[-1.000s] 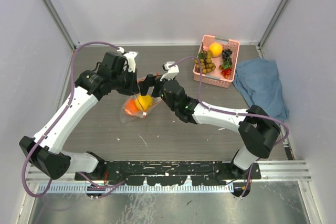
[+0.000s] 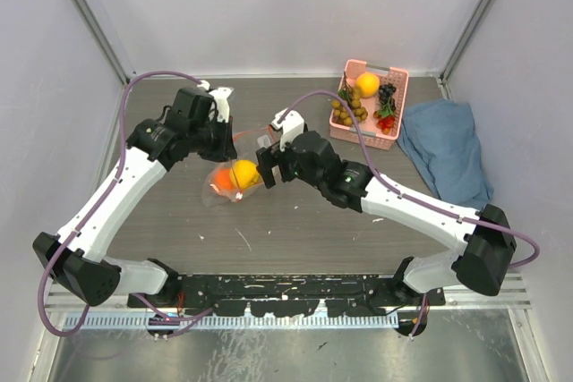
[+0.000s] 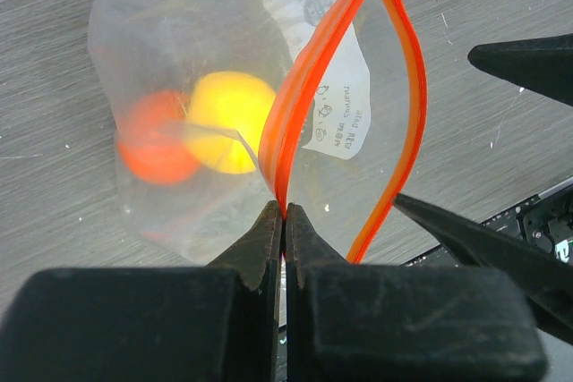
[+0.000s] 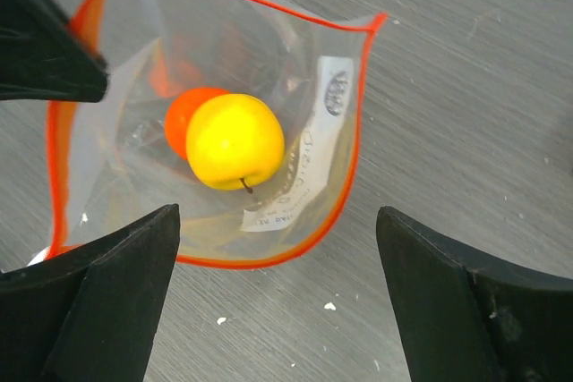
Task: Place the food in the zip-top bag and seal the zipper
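The clear zip bag (image 3: pixel 152 33) with orange zipper edges holds a yellow fruit (image 4: pixel 235 140) and a red-orange fruit (image 3: pixel 159 157), with its mouth gaping toward my right wrist camera. My left gripper is shut on the bag's zipper edge at its upper side. My right gripper (image 2: pixel 267 165) is open at the bag's right, its fingers just outside the mouth with nothing seen between them; in the left wrist view they reach in from the right.
A pink basket (image 2: pixel 345 131) with a yellow fruit, grapes and red items stands at the back right. A blue cloth (image 2: pixel 445 154) lies beside it. The table's front is clear.
My right gripper has moved back to the right from over the bag's mouth and turned, its fingers now lower in the top view. The left arm has stayed put.
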